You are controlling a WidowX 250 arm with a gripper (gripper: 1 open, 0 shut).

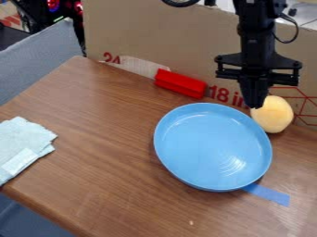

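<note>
My black gripper (255,91) hangs in the upper right of the camera view, above the back rim of a blue plate (210,148). Its fingertips are close to a round, pale yellow object (272,115) that sits behind the plate against the cardboard. Whether the fingers are open or shut is hard to make out, and I see nothing clearly held between them.
A red block (180,83) lies at the back by the cardboard wall (161,37). A folded light cloth (22,146) is at the left edge of the wooden table (99,139), whose middle-left is clear. Blue tape lies right of the plate.
</note>
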